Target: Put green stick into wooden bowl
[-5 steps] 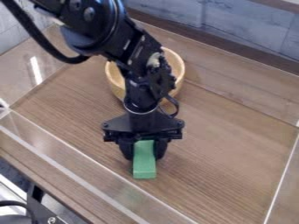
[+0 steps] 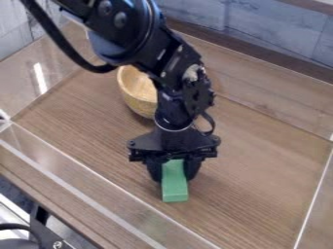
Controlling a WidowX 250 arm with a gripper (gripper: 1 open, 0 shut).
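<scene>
The green stick [image 2: 174, 185] stands out below my gripper [image 2: 173, 171], which is shut on its upper part. One end of the stick points toward the camera and the near side of the table; the rest is hidden by the fingers. Whether the stick touches the table I cannot tell. Behind the arm is the wooden bowl [image 2: 132, 89], round and pale, with only its left part showing past the dark arm.
The brown table [image 2: 260, 175] is bare to the right and left of the gripper. White lines [image 2: 97, 199] run along its near left side. Dark equipment [image 2: 26, 219] sits past the lower left edge, and a grey wall [image 2: 267, 29] closes the back.
My gripper and the green stick have shifted a little to the right. The bowl stays in place, now more covered by the arm on its right side.
</scene>
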